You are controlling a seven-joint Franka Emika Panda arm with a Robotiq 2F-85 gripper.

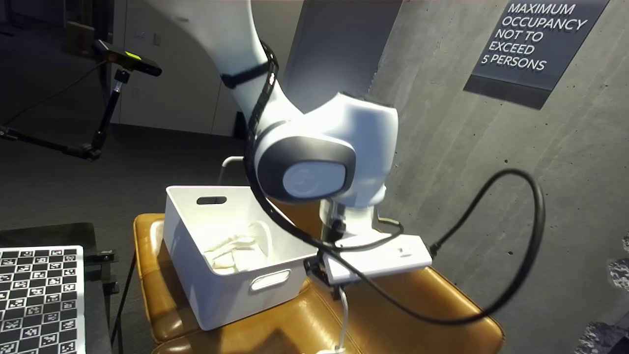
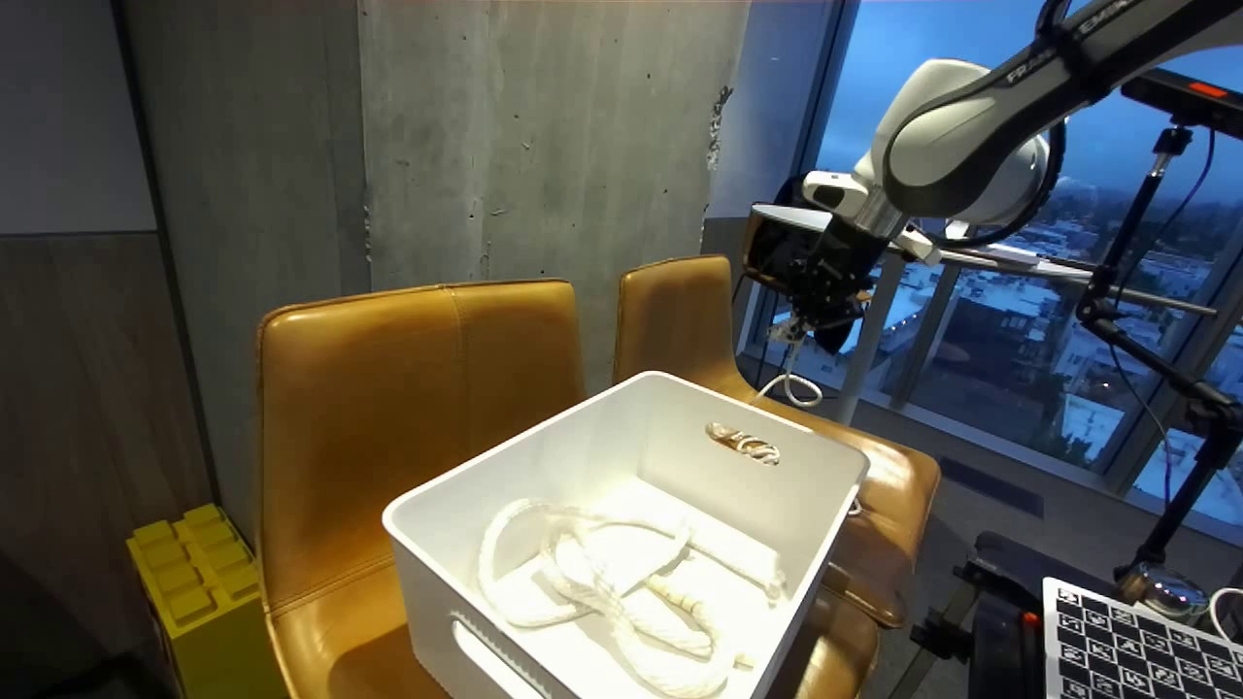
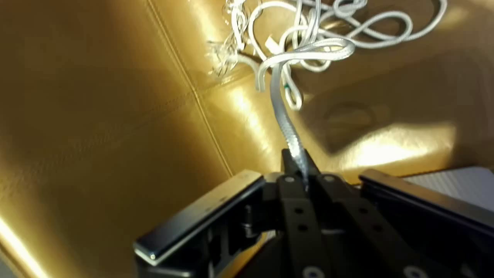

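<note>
A thin white cord runs up into the tips of my gripper, which is shut on it. Its lower part joins a loose, looped tangle of cord on the tan leather seat, with a frayed end at the left. Exterior view 1 shows the gripper above the seat, just right of a white box, the cord hanging below. From the other side, in exterior view 2, the gripper is beyond the box's far wall. Thick white rope lies coiled inside the box.
The box rests on tan leather chairs beside a concrete wall. A table edge with a checkered board stands at the left in exterior view 1, near a camera on a stand. A yellow block sits low in exterior view 2.
</note>
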